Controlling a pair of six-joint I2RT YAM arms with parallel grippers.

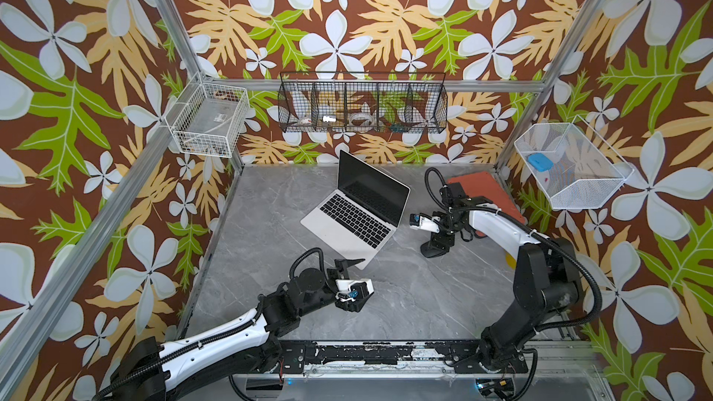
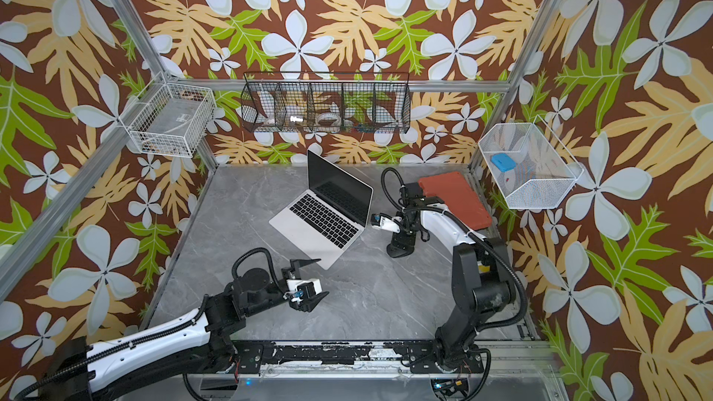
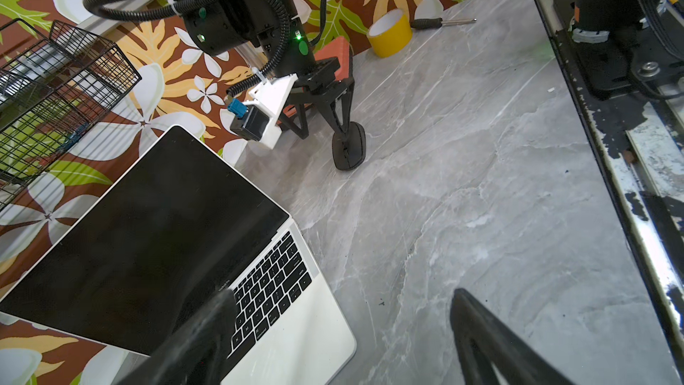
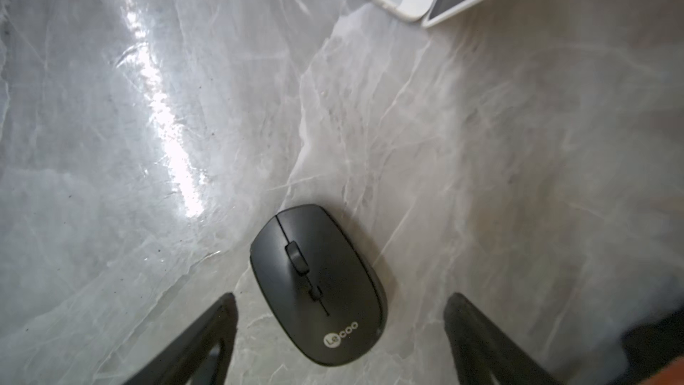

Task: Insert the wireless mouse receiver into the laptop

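A black wireless mouse [image 4: 317, 285] with a scroll wheel lies on the grey table, logo side up. My right gripper is above it, fingers apart on either side of the mouse in the right wrist view; it is not gripped. The laptop [image 1: 356, 211] stands open at the table's middle, its screen [image 3: 153, 242] dark and its keyboard [image 1: 355, 220] facing up. My left gripper [image 1: 355, 283] hovers in front of the laptop, open and empty. Its fingers [image 3: 206, 331] frame bare table and the laptop's corner. No receiver can be made out in any view.
An orange-red pad [image 2: 454, 199] lies at the back right. Yellow tape [image 3: 390, 33] and a screwdriver [image 3: 431, 22] are on the right side. A black wire basket [image 1: 361, 104] hangs at the back, white baskets on both sides. The front middle is clear.
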